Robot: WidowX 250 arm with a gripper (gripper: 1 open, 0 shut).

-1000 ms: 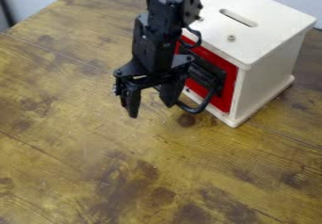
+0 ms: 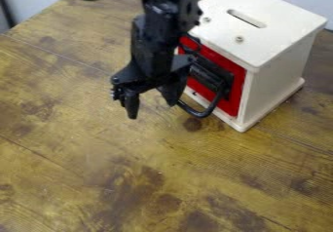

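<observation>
My black gripper (image 2: 150,99) hangs over the wooden table, left of a white wooden box (image 2: 267,46) with a slot and screws on top. It is open, with nothing visible between its fingers. The box's red front (image 2: 231,102) faces it, largely hidden behind my arm and a dark fitting. A black loop reaches down beside the gripper at the red front.
The wooden table (image 2: 104,168) is clear to the left and in the foreground. The box takes up the back right. A pale wall edge shows at the top left.
My arm has shifted slightly over the last second, with the gripper staying beside the box's red front. The box looks unmoved.
</observation>
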